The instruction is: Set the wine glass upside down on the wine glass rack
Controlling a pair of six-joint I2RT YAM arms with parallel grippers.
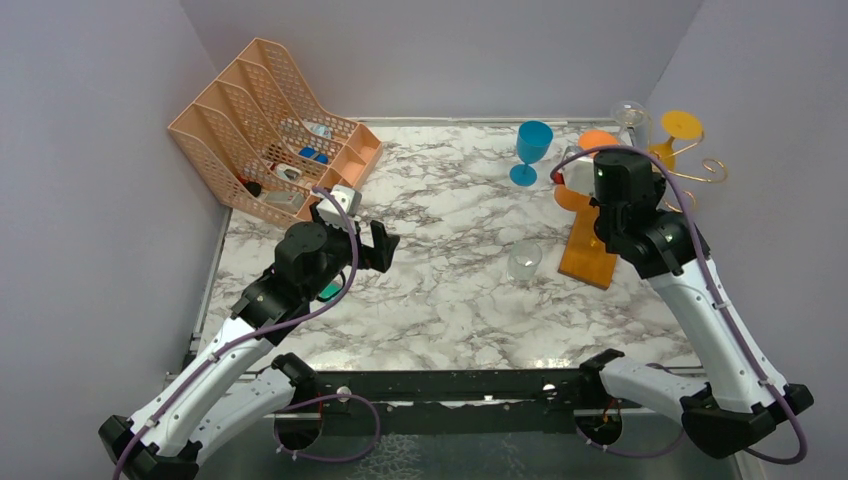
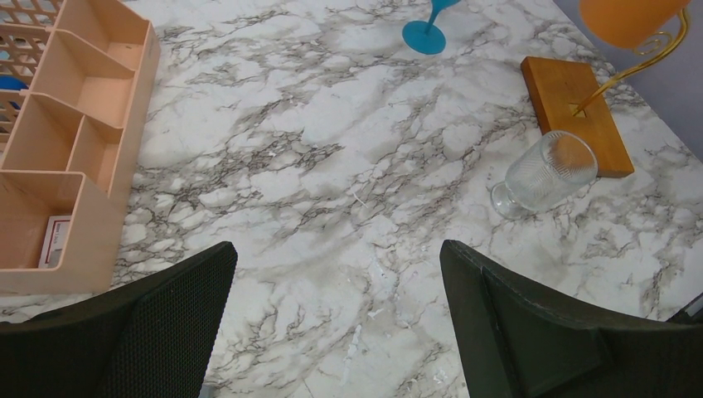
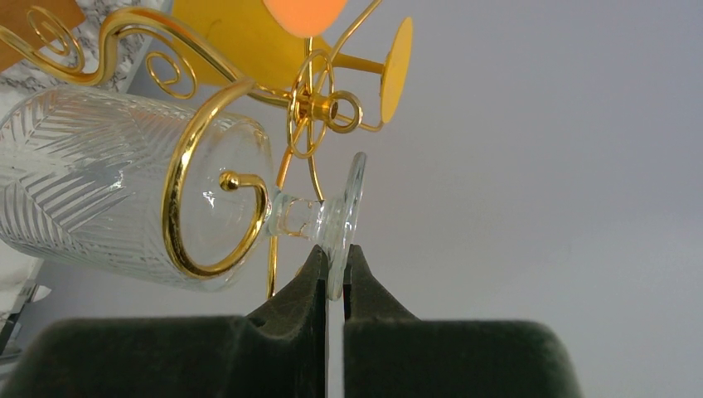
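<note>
A clear patterned wine glass (image 3: 116,182) has its foot (image 3: 352,195) pinched at the edge by my right gripper, which is shut on it. In my right wrist view its bowl points left, towards the table, so it is upside down. A curled gold hook of the rack (image 3: 172,207) passes across the bowl's end close to the stem; whether the stem rests inside the hook I cannot tell. The wooden rack base (image 1: 588,255) stands at the right of the table. My left gripper is open and empty, over the table's left part.
Orange and yellow glasses (image 1: 682,124) hang on the rack. A blue goblet (image 1: 533,145) stands behind, left of the rack. Another clear glass (image 2: 551,170) stands near the rack base. A peach organizer (image 1: 265,130) fills the back left. The table's middle is clear.
</note>
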